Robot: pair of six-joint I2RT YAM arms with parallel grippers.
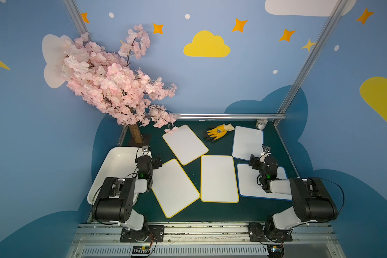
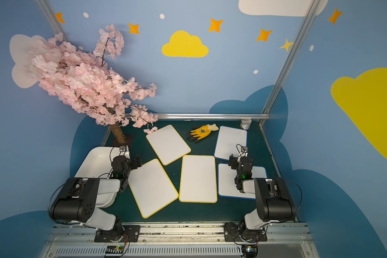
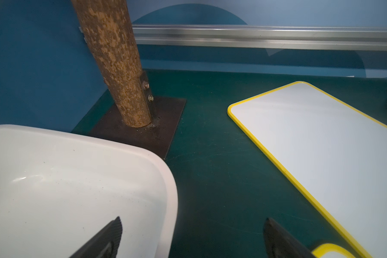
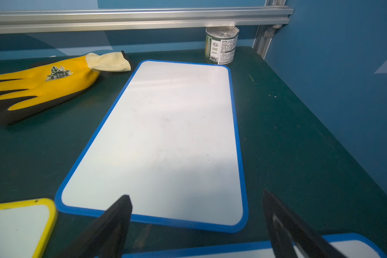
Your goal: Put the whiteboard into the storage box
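Note:
Several whiteboards lie flat on the dark green table. Three have yellow edges: one at the back (image 1: 185,145), one at front left (image 1: 175,189), one in the middle (image 1: 219,178). Two are blue-edged: one at back right (image 4: 167,129), one at front right (image 1: 249,182), partly covered by the right arm. The white storage box (image 3: 171,193) stands at the left; its visible interior is empty. Over the box's right rim, my left gripper hangs open and empty. My right gripper is open too, above the blue-edged boards, touching none that I can see.
Behind the box rises a blossom tree (image 1: 135,133) on a flat base, its branches reaching over the back board. A yellow-black glove (image 4: 51,81) and a tin can (image 4: 221,45) lie near the back rail. Bare table (image 1: 217,212) shows along the front.

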